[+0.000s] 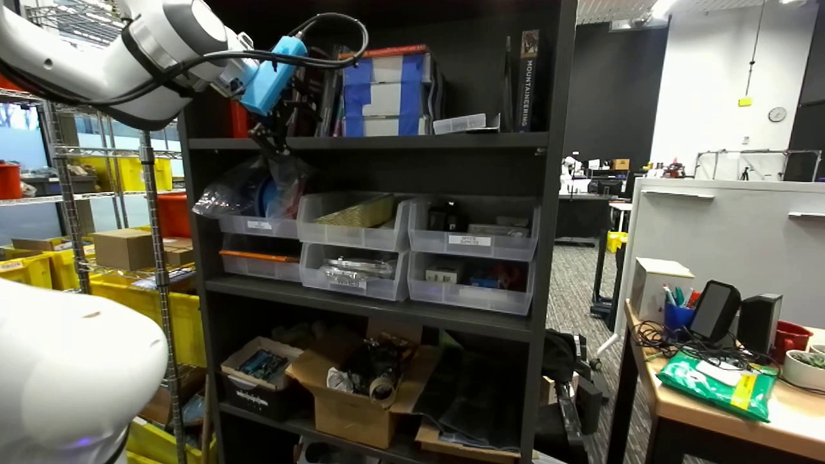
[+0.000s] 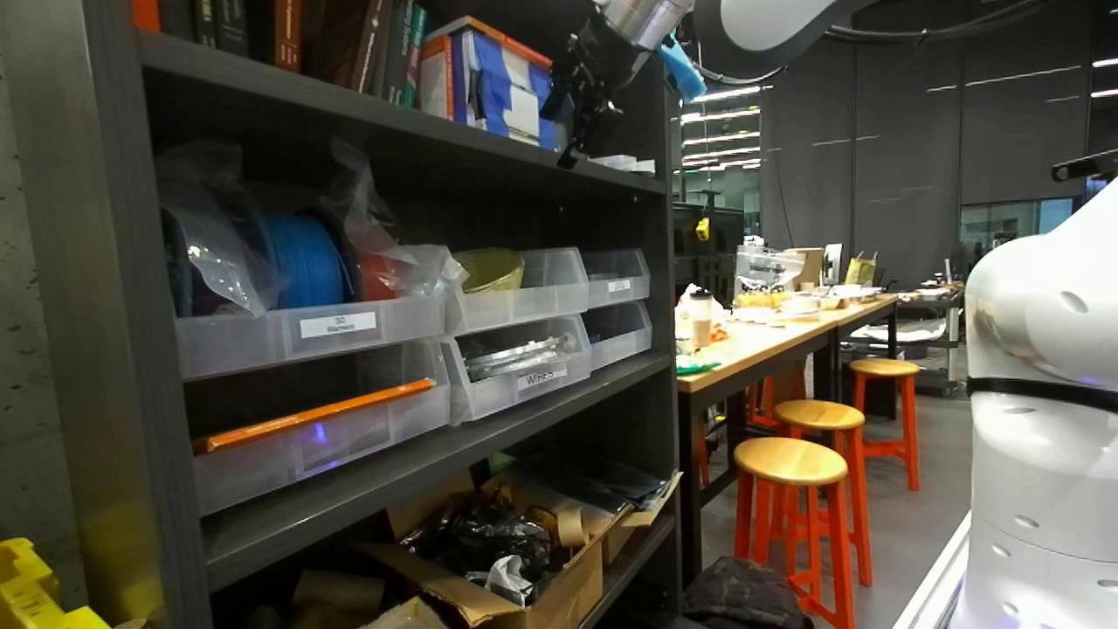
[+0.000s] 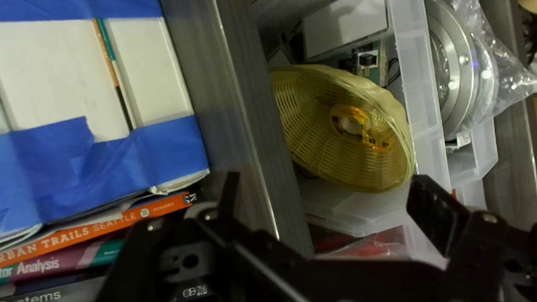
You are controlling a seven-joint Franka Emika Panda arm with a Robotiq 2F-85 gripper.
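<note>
My gripper stands open, its two dark fingers wide apart with nothing between them. In exterior view 1 the gripper [image 1: 272, 139] hangs in front of the upper shelf edge at the left, tilted downward. Exterior view 2 has the gripper [image 2: 579, 131] near the blue-taped box stack [image 2: 493, 84]. Beyond the fingers in the wrist view, a yellow woven basket [image 3: 302, 121] lies tipped in a clear bin [image 3: 428, 136], with a small amber roll [image 3: 350, 121] inside it. That basket [image 1: 363, 212] shows in the upper middle bin.
The shelf board [image 1: 402, 142] runs close by the gripper. Books [image 3: 95, 226] stand beside the taped boxes above it. Bagged spools [image 2: 304, 257] fill the upper left bin. A clear plastic case [image 1: 460, 124] lies on the top shelf. Open air lies before the shelf.
</note>
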